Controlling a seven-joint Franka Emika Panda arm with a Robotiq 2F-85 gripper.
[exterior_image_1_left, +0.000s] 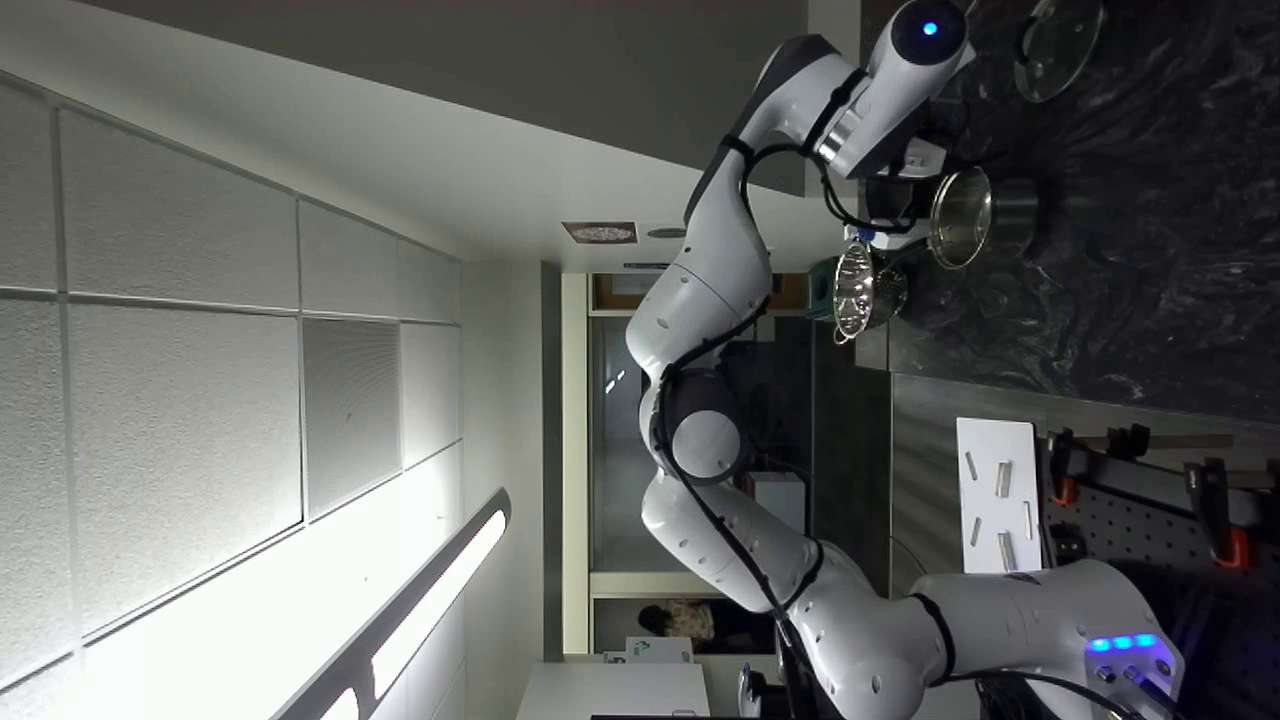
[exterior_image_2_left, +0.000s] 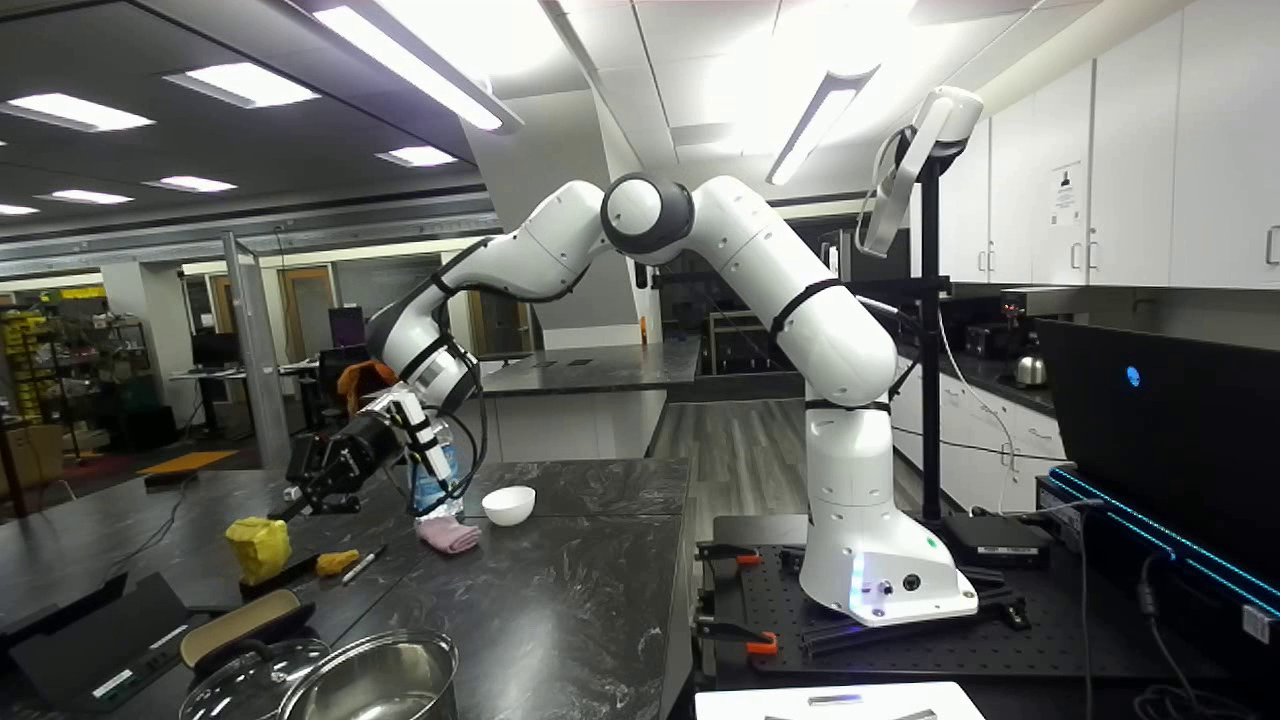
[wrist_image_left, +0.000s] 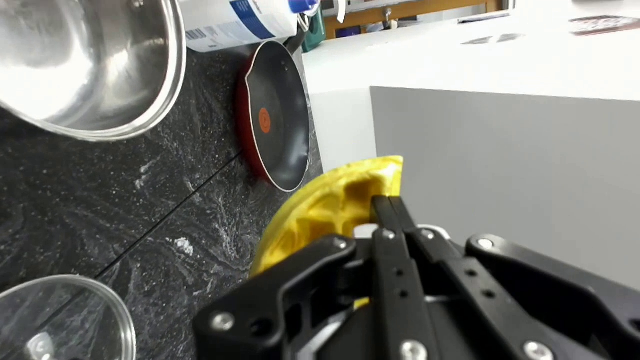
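My gripper is shut in the wrist view, its two black fingers pressed side by side. A yellow, crinkled thing (wrist_image_left: 336, 207) shows behind and around the fingertips; whether any of it is pinched between them, I cannot tell. In exterior view 2 the gripper (exterior_image_2_left: 292, 509) reaches down to the left, close to the same yellow, bag-like object (exterior_image_2_left: 258, 548). Exterior view 1 shows the arm's wrist at the top, with the fingers hidden.
A steel pot (wrist_image_left: 171, 90), a red pan (wrist_image_left: 277, 114), a white bottle (wrist_image_left: 237, 21) and a glass lid (wrist_image_left: 123, 312) surround the gripper's area. In exterior view 2, a white bowl (exterior_image_2_left: 509, 505) and a pink cloth (exterior_image_2_left: 446, 535) lie on the dark counter, whose right part is clear.
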